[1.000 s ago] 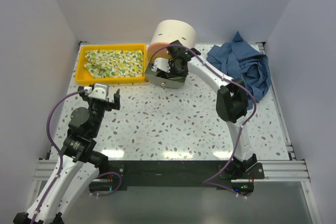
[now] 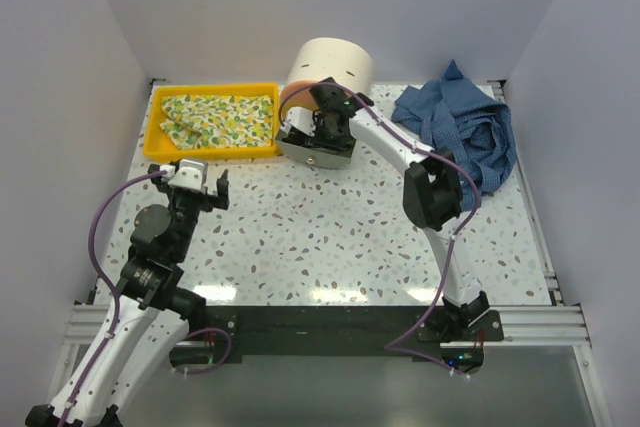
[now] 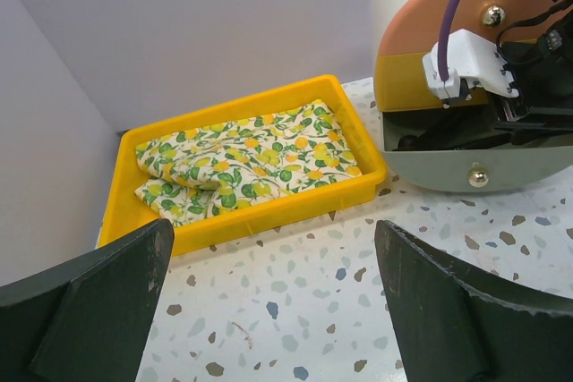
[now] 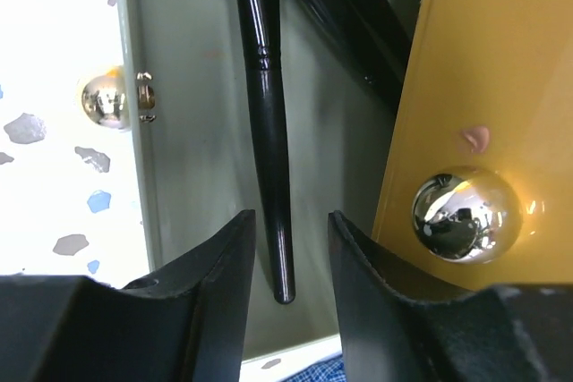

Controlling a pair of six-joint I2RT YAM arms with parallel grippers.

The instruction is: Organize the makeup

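Observation:
My right gripper is open inside the grey-green drawer (image 3: 430,167) of a cylindrical makeup organizer (image 2: 340,57). Its fingertips straddle the lower part of a long black brush handle (image 4: 269,114); more black handles (image 4: 358,33) lie beside it. The yellow inner panel (image 4: 474,87) with a chrome knob stands next to them. My left gripper hangs open over the left of the table (image 2: 280,237), nothing between its fingers.
A yellow tray (image 2: 155,137) holding lemon-print cloth (image 2: 215,117) stands at the back left. Crumpled blue cloth (image 2: 460,127) lies at the right. The table's middle and front are clear.
The right arm has shifted slightly left, its gripper staying over the drawer. The left arm has not moved.

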